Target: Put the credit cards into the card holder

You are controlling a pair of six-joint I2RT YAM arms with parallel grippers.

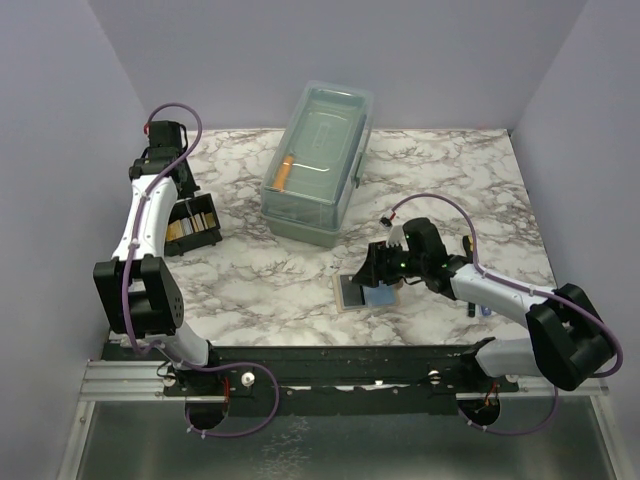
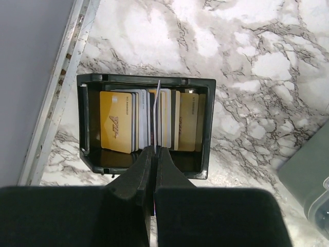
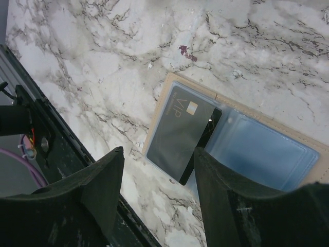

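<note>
The black card holder [image 2: 90, 154] holds several upright and leaning cards [image 2: 115, 121] at the table's left. Over it is my left gripper, shut; a thin pale card edge [image 2: 158, 98] shows just beyond its fingertips, and whether it grips that card I cannot tell. My right gripper, part open with nothing between its fingers, is over a dark VIP card [image 3: 180, 131] lying on a shallow tan-edged tray [image 3: 164, 91] beside a blue piece [image 3: 264, 154].
A large clear lidded box [image 1: 315, 170] stands at the back centre. Dark slim items [image 1: 470, 310] lie at the right. The front middle of the table is otherwise clear.
</note>
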